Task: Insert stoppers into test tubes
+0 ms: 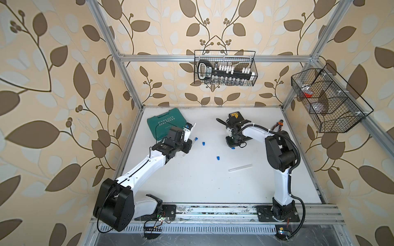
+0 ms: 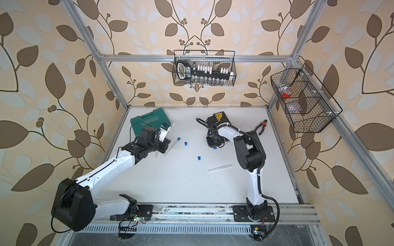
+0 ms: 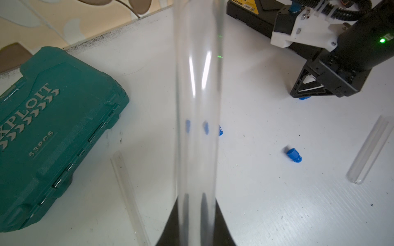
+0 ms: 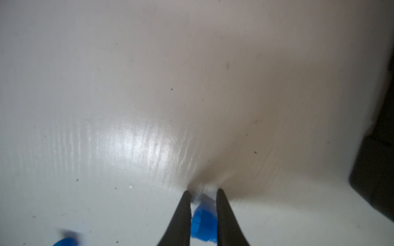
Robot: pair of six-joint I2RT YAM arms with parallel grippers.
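Observation:
A clear test tube [image 3: 199,106] rises upright through the left wrist view, and my left gripper is shut on it. At the table, my right gripper has its fingers on either side of a blue stopper [image 4: 205,224]; whether they press on it cannot be told. Other blue stoppers [image 1: 203,143] lie loose between the arms. Beside the left gripper another blue stopper [image 2: 179,138] sits at the end of a lying tube [image 2: 171,147]; how far in is unclear. Another clear tube [image 1: 240,167] lies empty at front centre.
A green case [image 1: 165,122] stands behind the left gripper. Behind the right gripper is a black and yellow box [image 2: 220,117], with pliers [image 2: 261,126] further right. One more clear tube [image 3: 129,196] lies near the case. The front of the table is mostly free.

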